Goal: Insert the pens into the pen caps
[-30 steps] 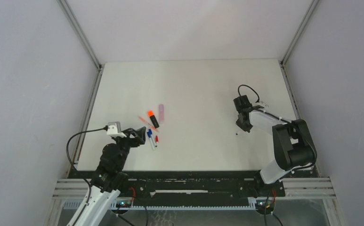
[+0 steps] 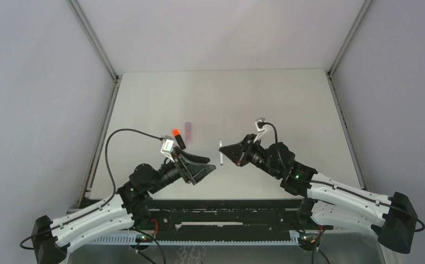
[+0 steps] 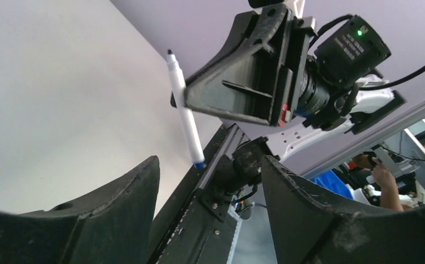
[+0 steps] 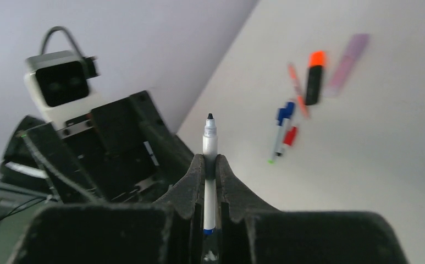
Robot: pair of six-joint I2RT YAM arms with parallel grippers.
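Note:
A white pen (image 2: 221, 159) with a blue end and dark tip is held upright in my right gripper (image 2: 223, 149), which is shut on it; the right wrist view shows it between the fingertips. My left gripper (image 2: 203, 168) is partly open and empty, just left of the pen. In the left wrist view the pen (image 3: 189, 129) stands ahead, above the gap between the left fingers. More pens, a blue-capped one (image 4: 285, 113) and a red-capped one (image 4: 290, 136), lie on the table behind the left gripper.
An orange-and-black marker (image 2: 179, 140), a pink-purple item (image 2: 188, 131) and an orange pen (image 4: 298, 91) lie at the middle left of the white table. The back and right of the table are clear. Walls border the sides.
Both arms have swung inward and forward to the middle; the white pen in my right gripper now shows upright from above. My left gripper has opened wider.

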